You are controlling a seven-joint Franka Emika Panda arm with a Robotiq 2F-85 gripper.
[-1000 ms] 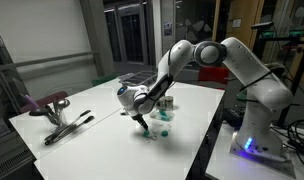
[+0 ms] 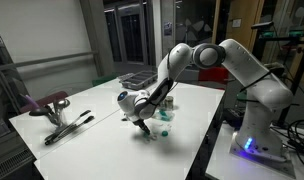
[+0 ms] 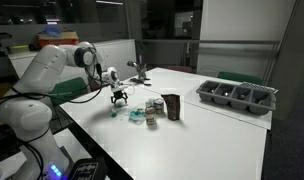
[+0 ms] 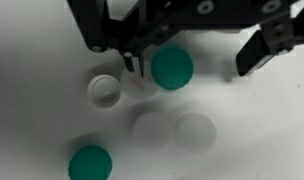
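Between the spread fingers of my gripper, in the wrist view, lies a round green disc (image 4: 172,67); it is closer to the left finger (image 4: 122,35). The right finger (image 4: 277,40) stands well apart from it. A second green disc (image 4: 90,163) lies at the lower left. Near the first disc are a clear disc with a pinkish mark (image 4: 139,84) and a small whitish ring-like cap (image 4: 104,91). Two pale translucent discs (image 4: 194,132) lie below. In exterior view 1 the open gripper (image 2: 145,132) is low over the white table.
A grey compartment tray (image 3: 235,95) holds dark items. A dark upright container (image 3: 172,107) and several small jars (image 3: 150,117) stand mid-table. A holder with utensils (image 2: 59,118) stands at the left in exterior view 1. The front of the table (image 2: 102,165) is clear.
The gripper has shifted slightly, its fingertips a little lower and nearer the discs in exterior view 1. Nothing else has visibly moved.
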